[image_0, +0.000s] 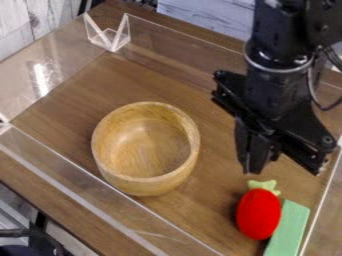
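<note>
The black gripper (254, 150) hangs at the right, above the table and just behind a red strawberry toy (258, 214) with a pale green top. It is shut, and nothing shows between its fingers, though its tips are partly hard to see. A wooden bowl (111, 163) stands left of the gripper, empty. A light green block (289, 234) lies at the right of the strawberry, near the front.
Clear plastic walls (80, 175) border the wooden table. A small clear plastic piece (110, 30) is at the back left. The table's back left is free except for the small clear plastic piece.
</note>
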